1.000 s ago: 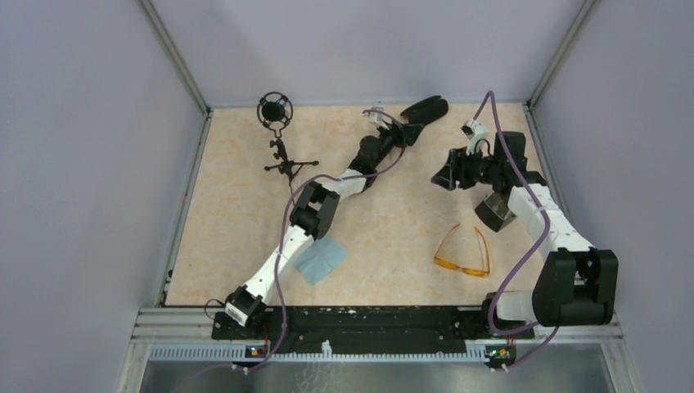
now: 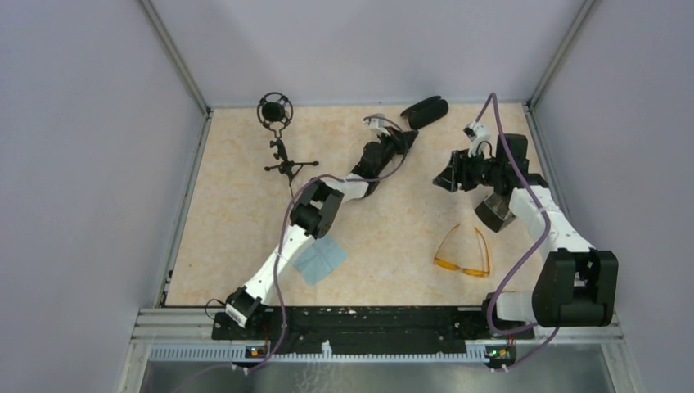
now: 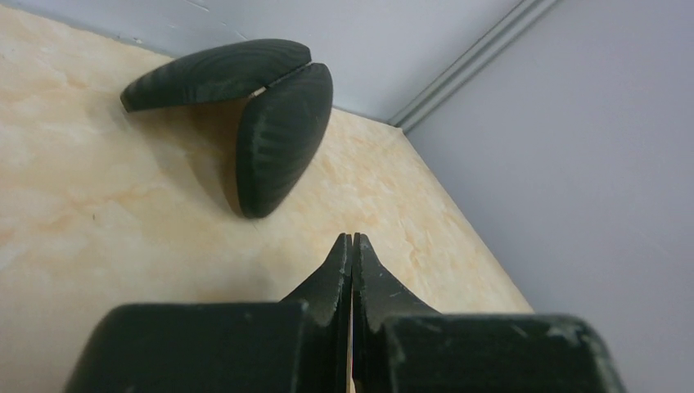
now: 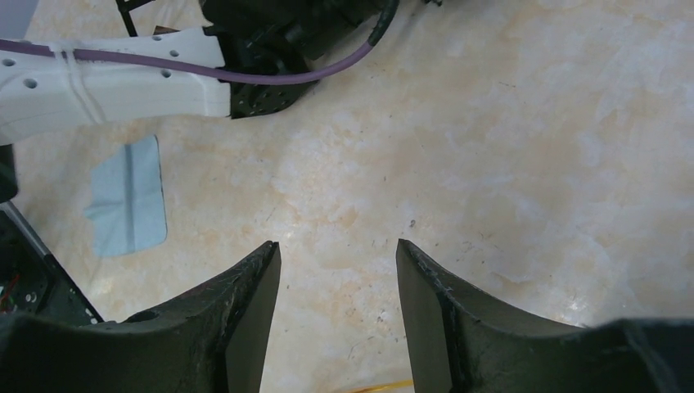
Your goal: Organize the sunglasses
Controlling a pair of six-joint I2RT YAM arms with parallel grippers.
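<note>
A dark glasses case (image 2: 428, 113) lies part-open near the back edge of the table. In the left wrist view the same case (image 3: 286, 135) rests with its two halves spread, up and left of my left gripper. That gripper's fingers are pressed together, nothing between them, and the case is outside them. The orange-framed sunglasses (image 2: 461, 266) lie unfolded at the front right; just a sliver of the orange frame (image 4: 385, 386) shows at the bottom of the right wrist view. Above bare table, my right gripper stands open and empty.
A blue-grey cloth (image 2: 320, 260) lies at the front, beside the left arm. A dark open box (image 2: 494, 213) sits under the right arm. At the back left stands a black tripod with a round head (image 2: 275, 112). Mid-table is clear.
The left gripper has gone from open to shut. Its fingers missed the dark glasses case and came together just short of it. In the top view, case and sunglasses keep their places.
</note>
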